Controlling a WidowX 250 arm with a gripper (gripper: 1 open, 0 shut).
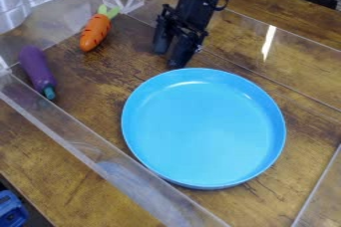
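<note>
The black robot gripper (178,42) reaches down from the top centre to the wooden surface, just behind the blue plate; its fingers are dark and blurred, and I cannot tell whether they are open or shut or hold anything. A toy carrot (94,32) lies at the upper left, left of the gripper. A purple toy eggplant (36,71) lies at the left. The large blue plate (202,128) fills the lower middle.
A clear plastic wall (80,145) runs diagonally along the left and front, with a blue object (10,209) outside it at the bottom left. The wooden surface right of the gripper is clear.
</note>
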